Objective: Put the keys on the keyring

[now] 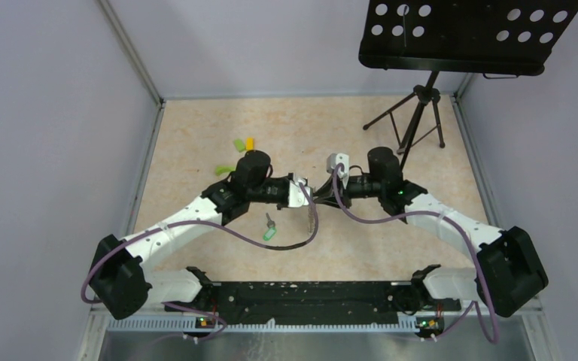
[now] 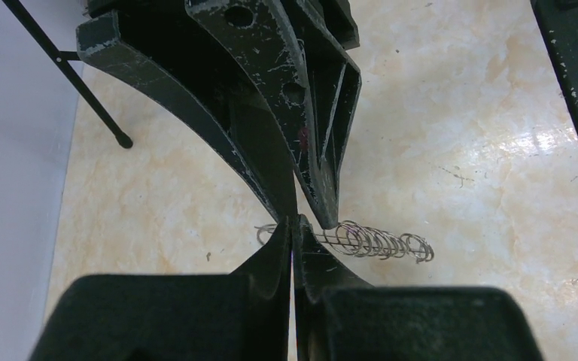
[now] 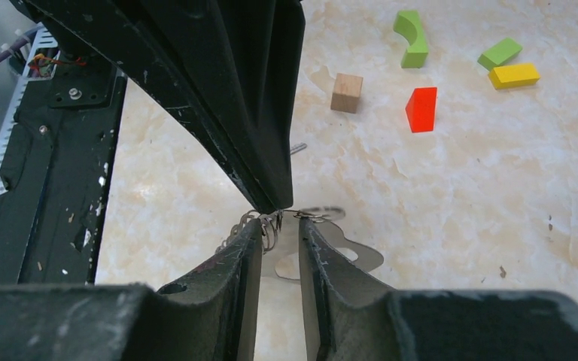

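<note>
The wire keyring (image 2: 380,244), a long spiral, hangs at the tips of my left gripper, whose fingers are shut; in the top view it sits at mid-table, where both grippers meet. My right gripper has its fingers part open around the ring, right by the left gripper's fingertips. In the right wrist view a flat metal key (image 3: 361,256) appears beneath the coils, blurred and partly hidden by the fingers.
Coloured blocks lie beyond: a red triangle (image 3: 421,109), wooden cube (image 3: 346,92), green arch (image 3: 414,49) and yellow block (image 3: 513,75). A black music stand (image 1: 451,37) stands at the back right. The front table is clear except for a small green-handled tool left of centre.
</note>
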